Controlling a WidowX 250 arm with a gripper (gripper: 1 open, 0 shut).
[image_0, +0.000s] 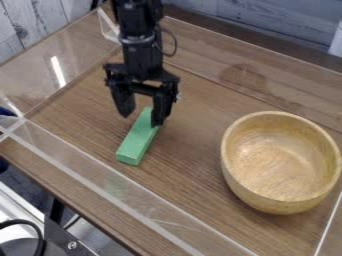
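A green rectangular block (138, 142) lies on the wooden table in the middle-left of the camera view. My black gripper (140, 105) hangs just over its upper end, fingers pointing down and apart, with nothing seen held between them; the fingertips are slightly blurred.
A large round tan bowl (278, 160) sits on the right. The wooden table (67, 120) is clear to the left and behind. Dark cables lie beside the top of my arm and at the bottom left corner.
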